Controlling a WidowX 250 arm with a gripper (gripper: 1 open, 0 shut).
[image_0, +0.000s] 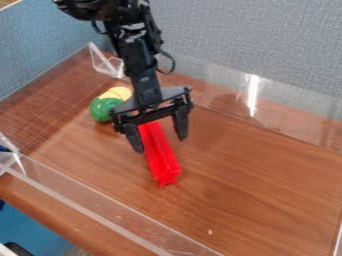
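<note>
My black gripper is open in the camera view, its two fingers spread above and around the upper part of a red elongated object lying lengthwise on the wooden surface. The lower end of the red object is clear of the fingers and points toward the front. Its far end is partly hidden by the gripper.
A green object and a yellowish object lie behind on the left. Clear plastic walls edge the wooden surface, whose right half is free. Something blue and white sits at the left edge.
</note>
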